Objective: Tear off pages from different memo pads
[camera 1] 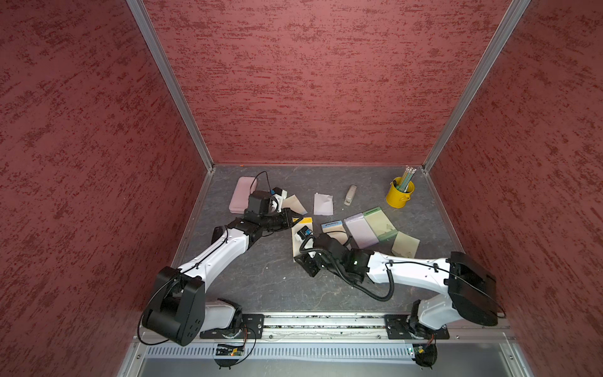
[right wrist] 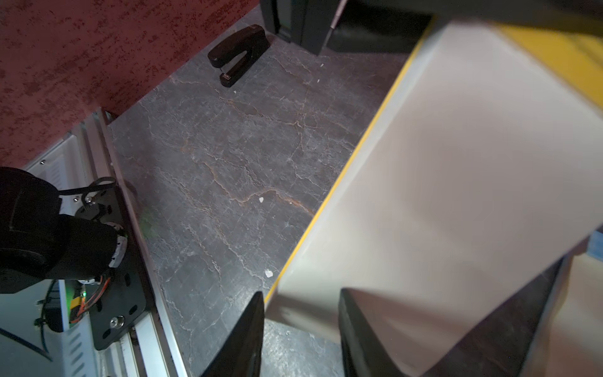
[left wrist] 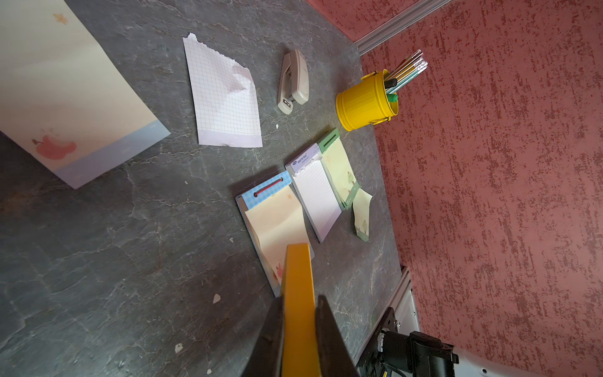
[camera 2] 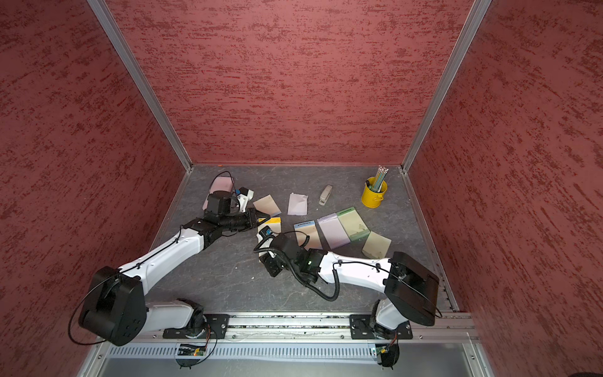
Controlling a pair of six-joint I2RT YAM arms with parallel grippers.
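A memo pad with a yellow top band (camera 1: 303, 220) is raised off the table, my left gripper shut on it at the band end. Edge-on, the yellow pad (left wrist: 297, 276) stands out between the left fingers in the left wrist view. Its broad white sheet (right wrist: 439, 201) fills much of the right wrist view. My right gripper stands part open at the pad's bottom corner, its two fingers apart and close to the sheet's lower edge. Whether the corner lies between them I cannot tell.
On the table lie a blue-topped pad (left wrist: 273, 213), a purple one (left wrist: 314, 188) and a green one (left wrist: 339, 166). Loose sheets are a peach page (left wrist: 69, 94), a squared page (left wrist: 223, 103) and a green-edged page (camera 1: 405, 244). A stapler (camera 1: 350, 194) and yellow bucket (camera 1: 399, 196) stand behind.
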